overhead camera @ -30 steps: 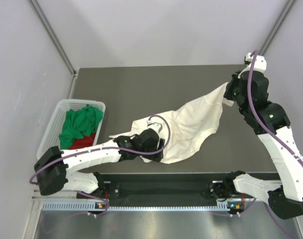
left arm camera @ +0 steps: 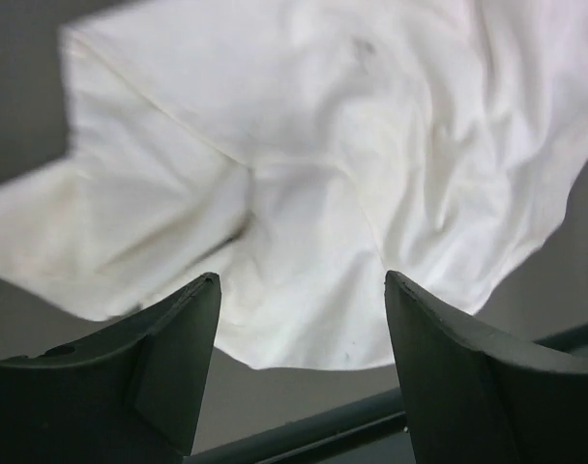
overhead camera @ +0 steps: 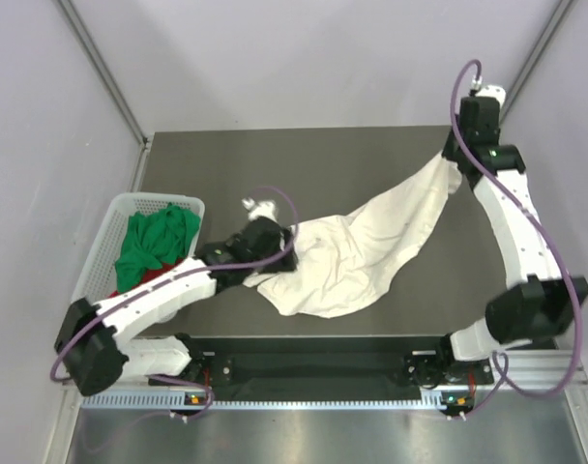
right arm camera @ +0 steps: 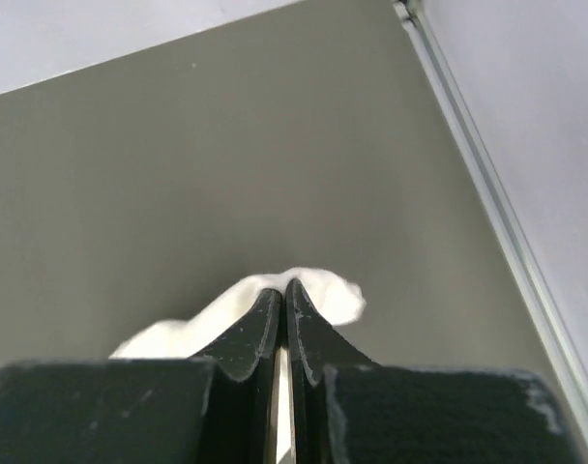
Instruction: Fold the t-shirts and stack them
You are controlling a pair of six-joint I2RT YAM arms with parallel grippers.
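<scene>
A cream t-shirt [overhead camera: 342,261] lies crumpled on the grey table, its right end drawn up toward the back right. There my right gripper is shut on the cloth, and a small flap of it sticks out past the fingertips. My left gripper is open above the shirt's left part, with wrinkled cream fabric [left arm camera: 313,242] below and nothing between its fingers. In the top view the left arm [overhead camera: 260,246] is blurred and hides part of the shirt's left end.
A white basket [overhead camera: 94,259] at the left holds green cloth [overhead camera: 159,240] and some red cloth [overhead camera: 165,275]. Bare table [overhead camera: 275,174] lies behind the shirt. Walls stand close at the back and right.
The left arm has moved back left and away from the front edge. The right gripper has shifted toward the back, pulling the shirt's end along.
</scene>
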